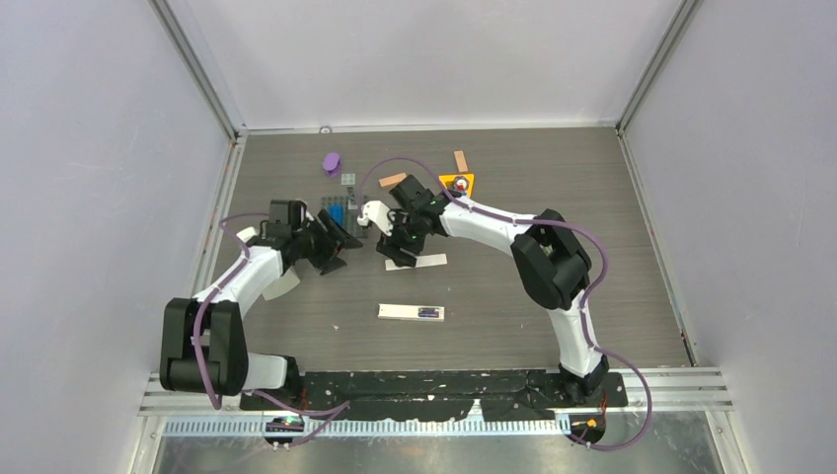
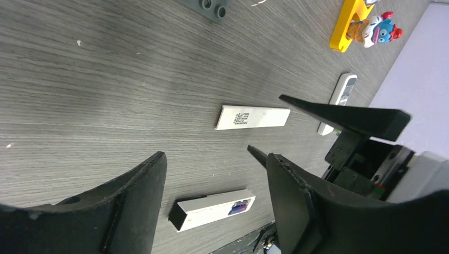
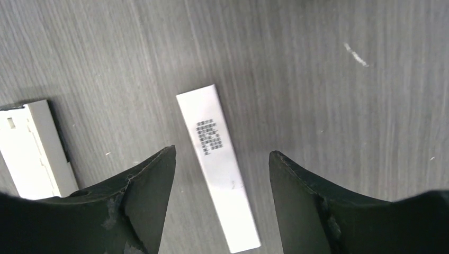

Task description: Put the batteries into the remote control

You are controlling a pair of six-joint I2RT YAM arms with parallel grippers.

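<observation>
The remote body lies near the front centre with batteries visible at one end. Its separate white cover lies flat behind it. My right gripper hangs over the cover, which sits between its open fingers in the right wrist view, with none gripped. My left gripper is to the left of the cover, open and empty, angled toward the middle; its fingers frame the remote body in the left wrist view.
A grey brick plate, yellow toy, another remote, small wooden blocks and a purple object stand behind. The front table either side of the remote body is mostly clear.
</observation>
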